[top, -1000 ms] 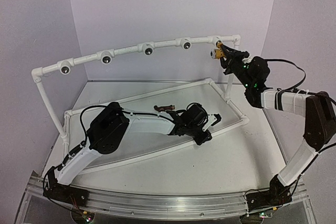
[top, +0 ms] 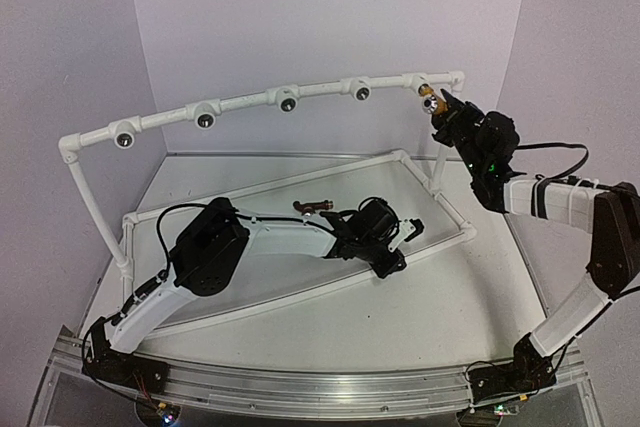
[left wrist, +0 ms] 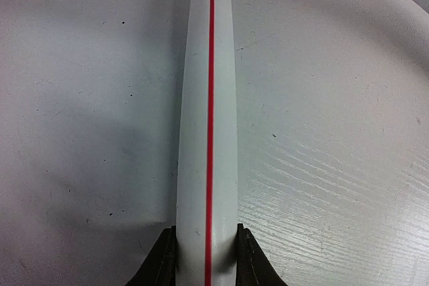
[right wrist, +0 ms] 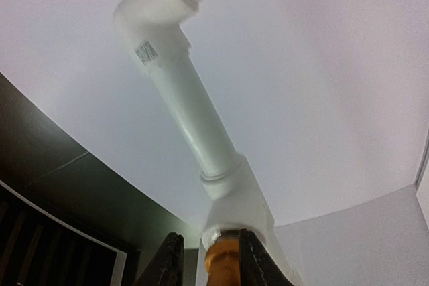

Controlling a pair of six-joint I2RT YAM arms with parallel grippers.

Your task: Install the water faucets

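Note:
A brass-coloured faucet [top: 434, 103] sits at the rightmost tee [top: 413, 81] of the raised white pipe, its inlet end meeting the tee's opening in the right wrist view. My right gripper has its fingers on either side of the faucet's orange body [right wrist: 224, 259]; a gap shows on the left side, and whether they grip it lower down is hidden. My left gripper is shut on the white base pipe with a red stripe [left wrist: 221, 132]. Another, darker brass faucet [top: 313, 206] lies on the table inside the base frame.
Several other tees along the raised pipe [top: 240, 103] show dark, empty openings, including one tee [top: 357, 89] left of the faucet. The left arm crosses the base frame [top: 300, 174] low. Bare table [top: 430, 317] lies in front.
The faucet's outer end has swung right and my right gripper has turned and shifted right with it. The raised pipe's right end has moved slightly right and down. The left arm has barely moved.

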